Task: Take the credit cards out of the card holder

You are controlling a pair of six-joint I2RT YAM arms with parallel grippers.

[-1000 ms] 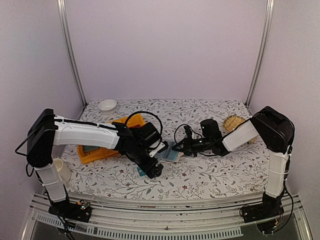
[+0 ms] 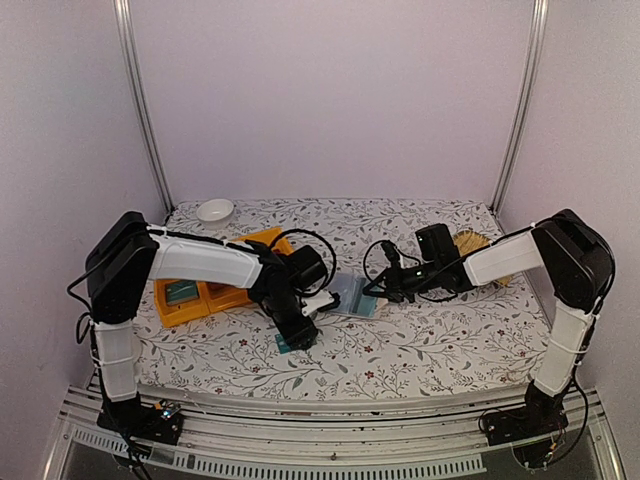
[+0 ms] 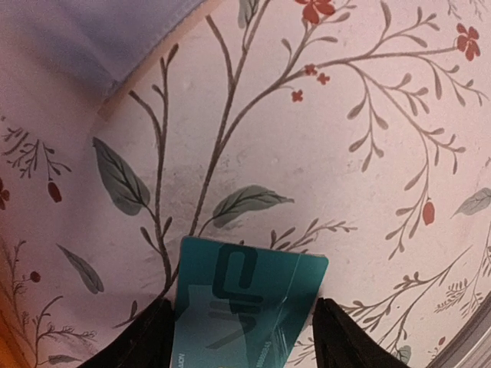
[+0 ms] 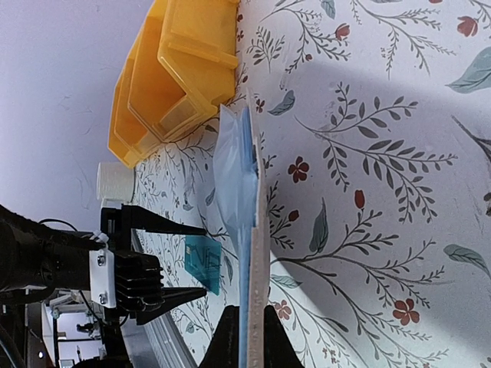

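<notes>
A teal card [image 3: 238, 299] appears to lie on the patterned tabletop, its lower part cut off by the left wrist view's edge. My left gripper [image 2: 298, 342] is low over it, with one finger [image 3: 144, 336] on each side and the fingers apart. From the right wrist view, the same card [image 4: 202, 261] shows at the left gripper's fingertips. The translucent bluish card holder [image 2: 352, 294] is clamped in my right gripper [image 2: 380, 288], seen nearly edge-on as a pale-blue holder [image 4: 244, 192] in the right wrist view. Whether cards remain inside it cannot be made out.
An orange organizer [image 2: 185, 312] with a teal item in one compartment stands left, partly behind the left arm. A white bowl [image 2: 215, 211] is at the back left, and a woven basket [image 2: 470, 241] is behind the right arm. The front right tabletop is clear.
Over the last second my right gripper has moved right and slightly back with the holder, widening the distance to the left gripper. The left arm has shifted slightly; the card stays under its gripper.
</notes>
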